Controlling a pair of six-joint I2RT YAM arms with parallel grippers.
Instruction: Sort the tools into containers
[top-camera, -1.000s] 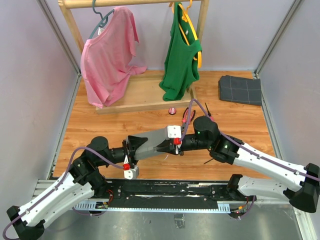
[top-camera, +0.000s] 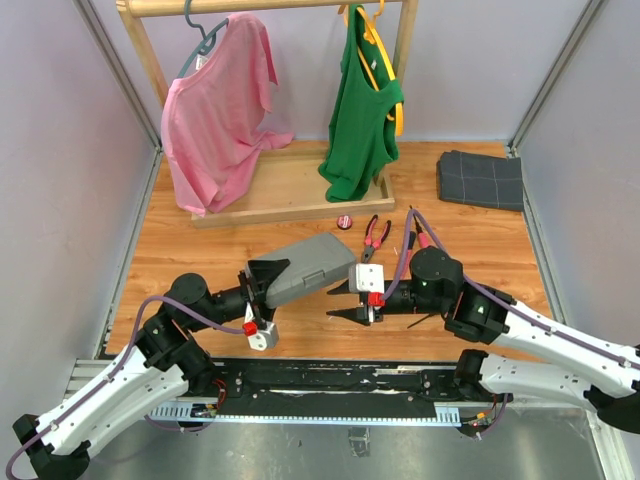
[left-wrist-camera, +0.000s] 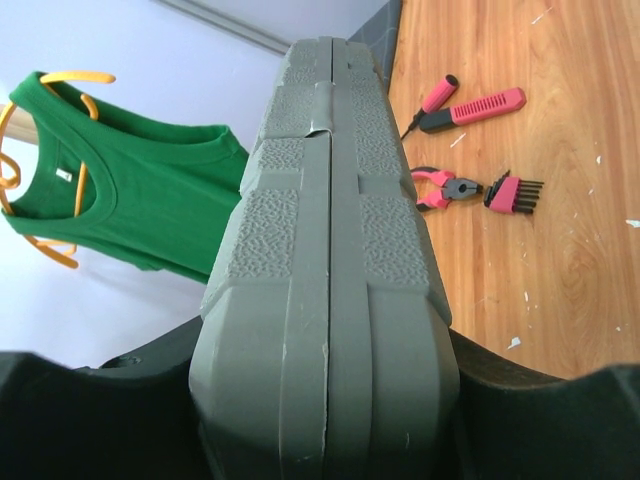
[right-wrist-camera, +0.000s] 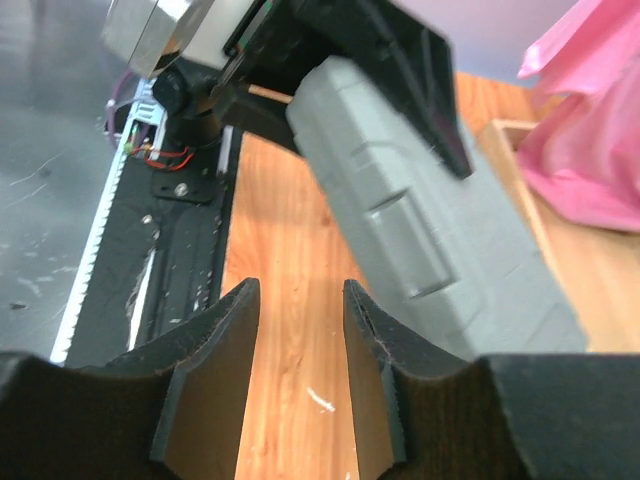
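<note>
A closed grey tool case (top-camera: 312, 268) is held up over the table, its seam and textured side filling the left wrist view. My left gripper (top-camera: 268, 286) is shut on the end of this case (left-wrist-camera: 330, 300). Just right of it, my right gripper (top-camera: 340, 303) stands part open with nothing between its fingers; in the right wrist view the case's latch (right-wrist-camera: 410, 243) shows beyond the right fingers (right-wrist-camera: 228, 345). Red-handled pliers (left-wrist-camera: 447, 188), a red and black knife (left-wrist-camera: 475, 110), a screwdriver (left-wrist-camera: 438, 94) and a hex key set (left-wrist-camera: 513, 195) lie on the wood.
A wooden rack with its tray base (top-camera: 285, 208) stands at the back, holding a pink shirt (top-camera: 222, 115) and a green top (top-camera: 362, 120). A folded dark cloth (top-camera: 480, 180) lies back right. A small red round item (top-camera: 344, 222) rests near the tray.
The left gripper keeps the case nearly in place.
</note>
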